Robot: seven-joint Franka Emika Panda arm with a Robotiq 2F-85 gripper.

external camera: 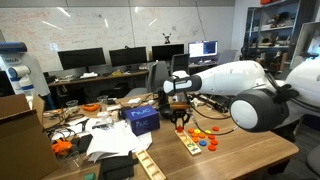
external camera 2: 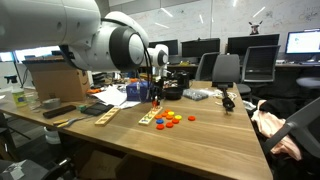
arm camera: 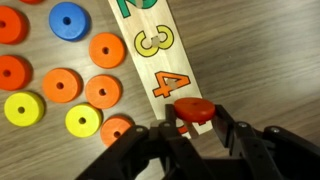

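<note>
An orange-red disc [arm camera: 194, 106] is pinched between the fingertips of my gripper, which is shut on it. Below it lies a wooden board [arm camera: 148, 70] marked with a green 2, a yellow 3 and an orange 4. In the wrist view the disc covers the board just past the 4; whether it touches the wood I cannot tell. Loose rings lie left of the board in that view: a blue ring [arm camera: 69, 21], a yellow ring [arm camera: 83, 121] and several orange and red ones, such as an orange ring [arm camera: 107, 50].
Another wooden board [external camera: 149, 166] lies nearer the table's front edge. A blue box [external camera: 142, 120], white papers [external camera: 108, 142] and a cardboard box [external camera: 24, 145] stand or lie to the left in exterior view 1. Bare table [external camera 2: 205, 140] stretches beyond the rings in exterior view 2.
</note>
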